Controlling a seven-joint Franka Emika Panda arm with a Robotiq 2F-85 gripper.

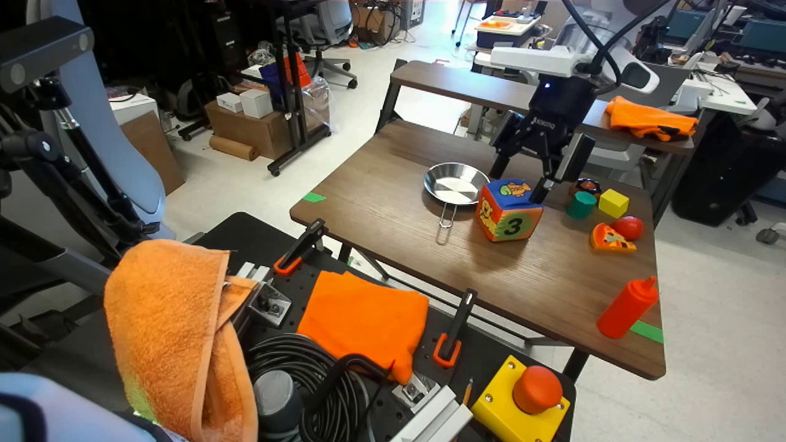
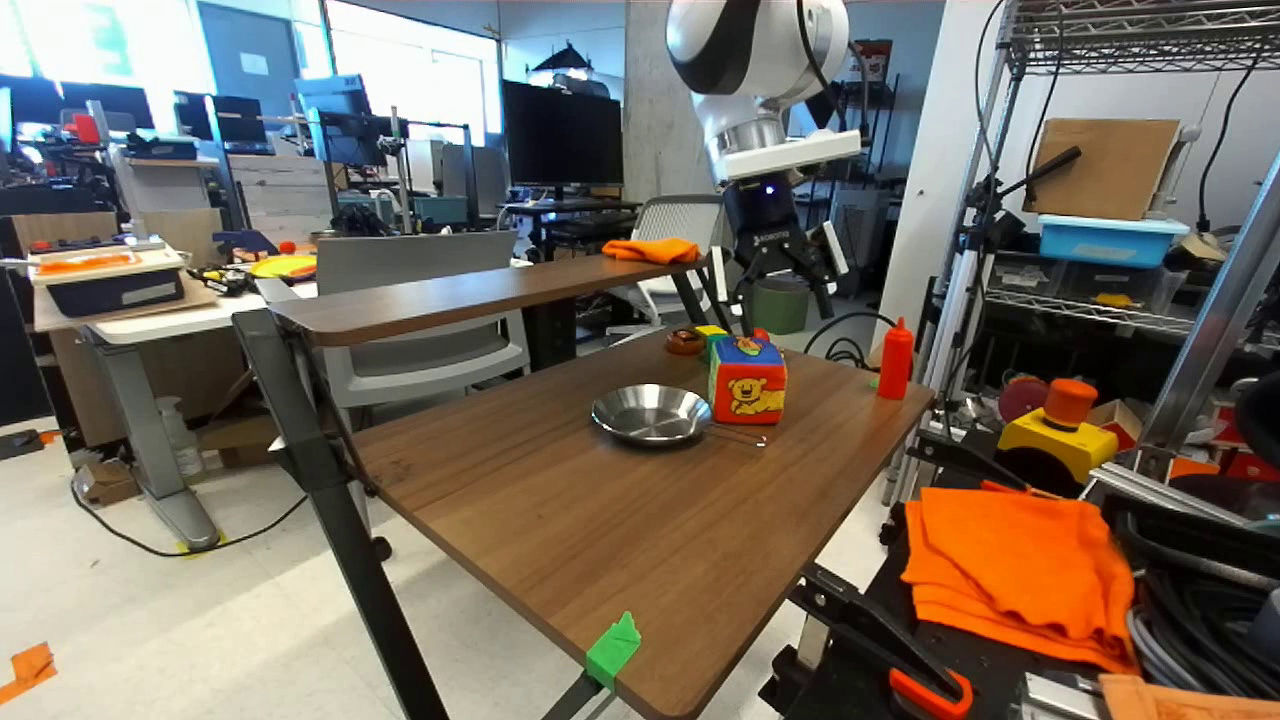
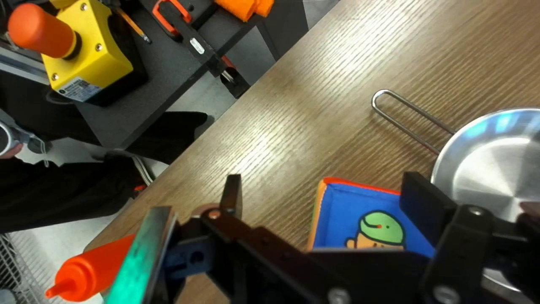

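My gripper stands open above the soft picture cube, with nothing held between its fingers. In the wrist view the cube's blue top lies partly behind the gripper, nearer the right-hand finger. Whether a finger touches the cube cannot be told. Left of the cube in exterior view 1, a shiny steel pan rests on the table with its wire handle pointing frontward. A red squeeze bottle stands upright by the front right corner.
Beyond the cube are a teal cup, a yellow block, a red ball and a toy pizza slice. A raised shelf runs along the table's back. The table's left part is clear.
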